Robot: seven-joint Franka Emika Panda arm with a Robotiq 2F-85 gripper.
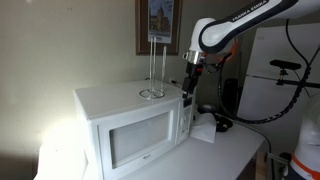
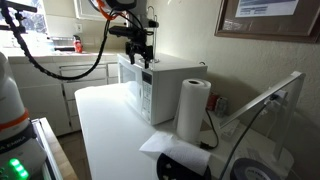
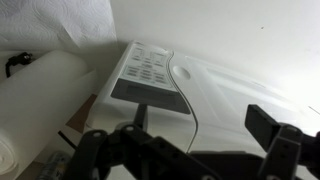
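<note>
A white microwave (image 1: pixel 140 138) stands on the counter with its door shut. My gripper (image 1: pixel 187 97) hangs at the control-panel end of its front, near the top edge. From the other side, the gripper (image 2: pixel 142 61) appears close to the microwave's (image 2: pixel 162 98) upper front corner; whether it touches cannot be told. In the wrist view the keypad (image 3: pixel 150 65), a dark strip (image 3: pixel 150 94) and part of the door show beyond the gripper. Its two fingers are wide apart with nothing visible between them.
A paper towel roll (image 2: pixel 192 109) stands beside the microwave, with a white cloth or sheet (image 2: pixel 175 149) and a dark pan (image 2: pixel 187 171) nearby. A thin white rack (image 1: pixel 152 92) sits on the microwave's top. The counter (image 2: pixel 105 135) before the door is clear.
</note>
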